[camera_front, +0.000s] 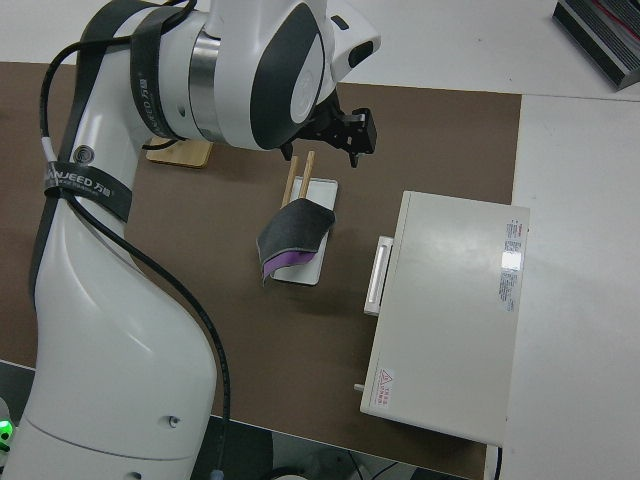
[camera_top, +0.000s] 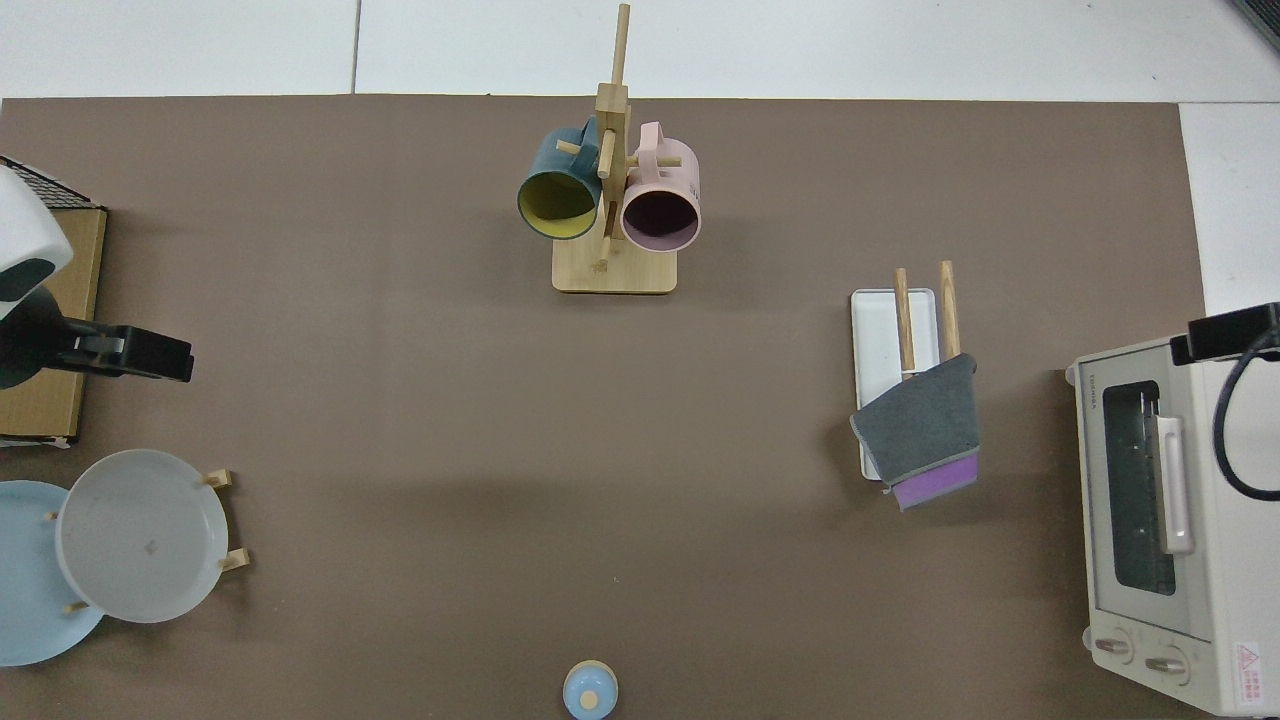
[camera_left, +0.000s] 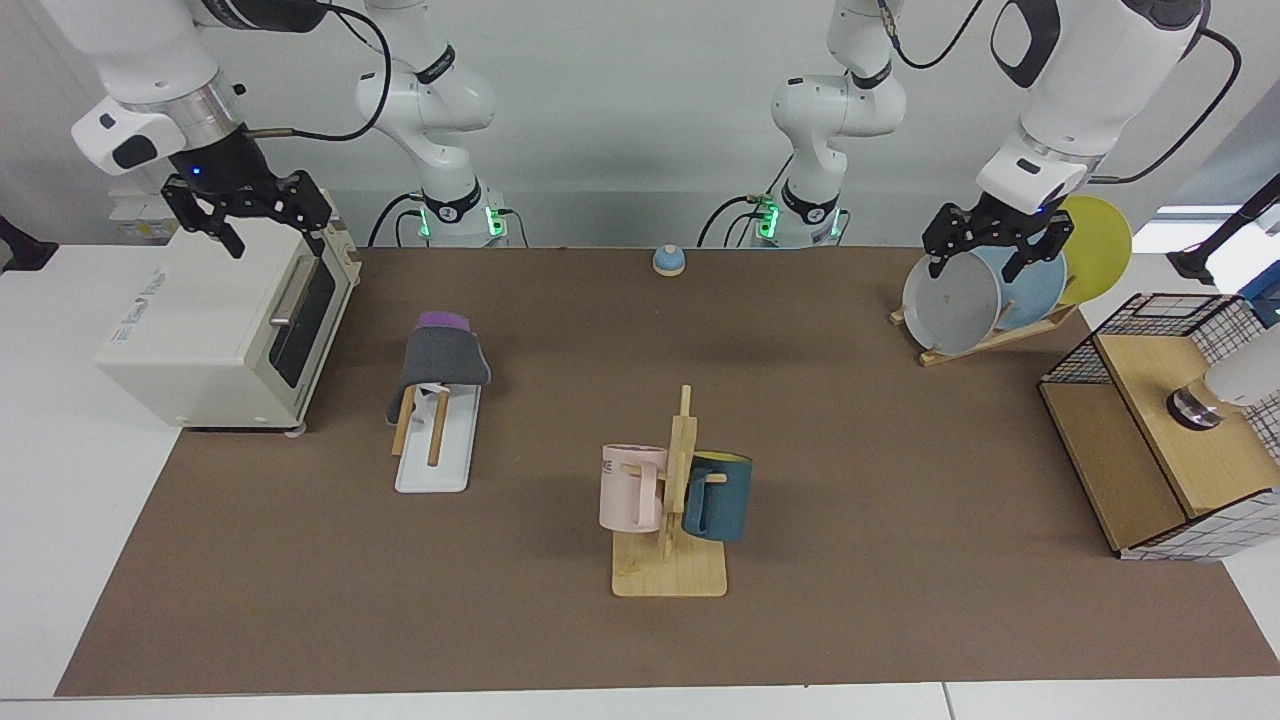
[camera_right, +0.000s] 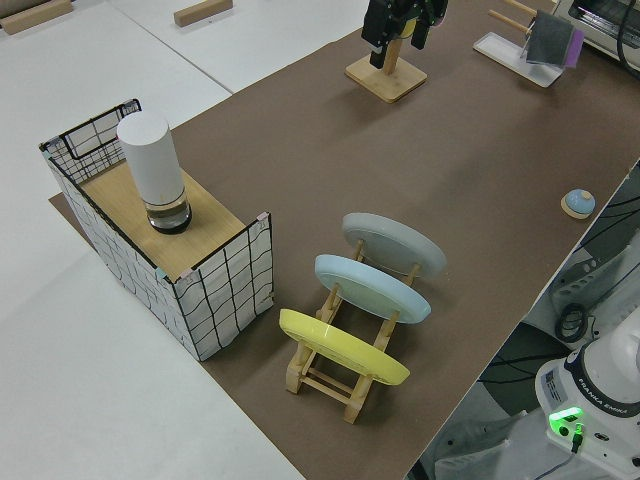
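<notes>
A wooden mug tree holds a teal mug and a pink mug. A white stand carries grey and purple cloths. A white oven stands at the right of the top view. One gripper, seen at its left edge, is near the wire shelf; the other is above the oven, seen in the left view and front view. I cannot tell whether either is open or shut.
A plate rack holds a white plate, blue plate and yellow plate. A wire shelf holds a white cylinder. A small blue object lies at the near edge. The mat's middle is clear.
</notes>
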